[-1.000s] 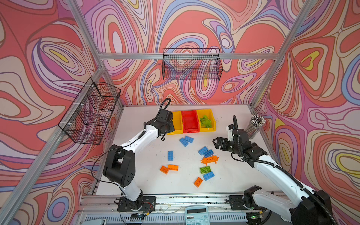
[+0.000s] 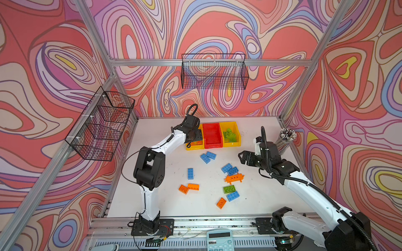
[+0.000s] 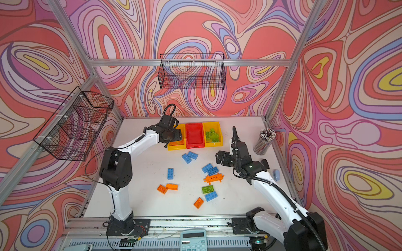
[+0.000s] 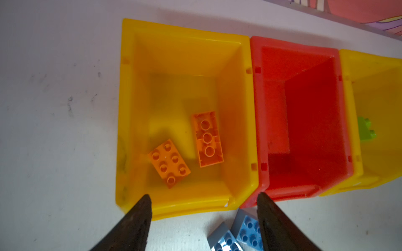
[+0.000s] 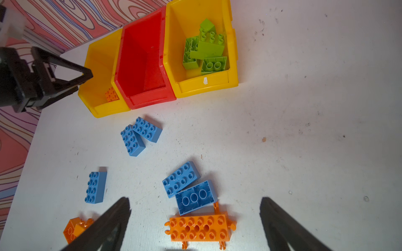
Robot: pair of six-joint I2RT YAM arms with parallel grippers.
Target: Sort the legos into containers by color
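Observation:
Over the left yellow bin (image 4: 129,104) my left gripper stands open, nothing between its fingers. Two orange bricks (image 4: 169,162) lie on that bin's floor. The red bin (image 4: 299,46) beside it is empty. Several green bricks (image 5: 205,48) fill part of the right yellow bin (image 5: 209,85). On the table are several blue bricks (image 2: 190,173), a green brick (image 2: 229,189), an orange studded piece with small side knobs (image 5: 199,228), and loose orange bricks (image 2: 193,186) toward the front. My right gripper hovers open and empty at the right of the table.
A holder of thin sticks (image 3: 261,144) stands at the back right. Wire baskets (image 2: 214,75) hang on the back and left walls. A calculator (image 2: 219,239) sits beyond the front edge. Free tabletop lies at the left and right of the bricks.
My left gripper moved rightward and back over the left yellow bin. More orange shows inside that bin now. The right arm has barely moved.

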